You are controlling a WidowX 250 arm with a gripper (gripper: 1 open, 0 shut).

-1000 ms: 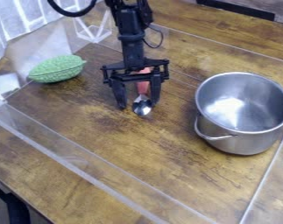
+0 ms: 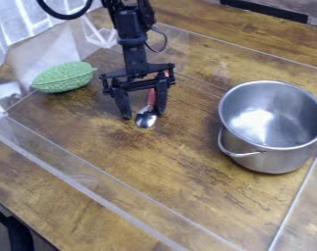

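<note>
My black gripper [image 2: 137, 98] is low over the wooden table, its fingers down around a spoon [image 2: 146, 120] with a shiny metal bowl end and a red part reaching up between the fingers. Whether the fingers are closed on the spoon or only stand around it, I cannot tell. A green, textured oval object [image 2: 63, 76] lies to the left of the gripper. A large steel pot [image 2: 271, 127] stands on the right, apart from the gripper.
The front and middle of the wooden table [image 2: 147, 196] are clear. Transparent panels or edges run along the left and right sides, and a whitish cloth or sheet hangs at the upper left.
The gripper has shifted left by a short way over the last second. The spoon's visible bowl end has also moved slightly left. The pot and green object stay where they were.
</note>
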